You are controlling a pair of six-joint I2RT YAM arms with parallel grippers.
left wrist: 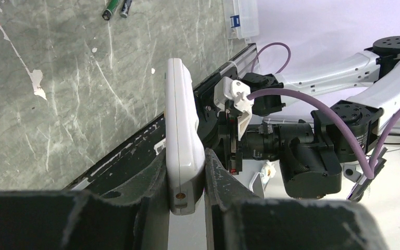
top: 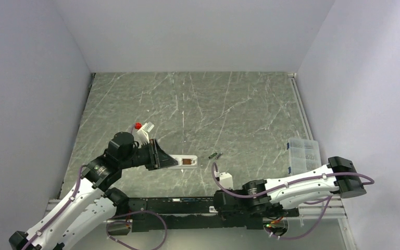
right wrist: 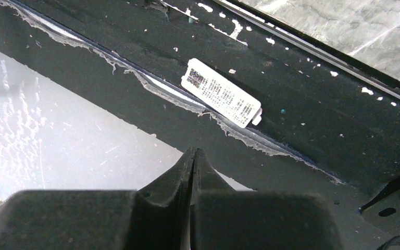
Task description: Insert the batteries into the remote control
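Observation:
The white remote (top: 186, 161) is in my left gripper (top: 164, 161), its brown battery bay facing up in the top view; the left wrist view shows its white side (left wrist: 179, 130) between the fingers, which are shut on it. Two batteries, one green (left wrist: 111, 9) and one dark (left wrist: 126, 7), lie on the grey table right of the remote (top: 212, 155). My right gripper is shut with nothing visible between its fingers, low over the black front rail.
A clear plastic box (top: 303, 156) stands at the table's right edge. A label (right wrist: 221, 94) is on the front rail (right wrist: 317, 120). The back of the table (top: 198, 99) is clear.

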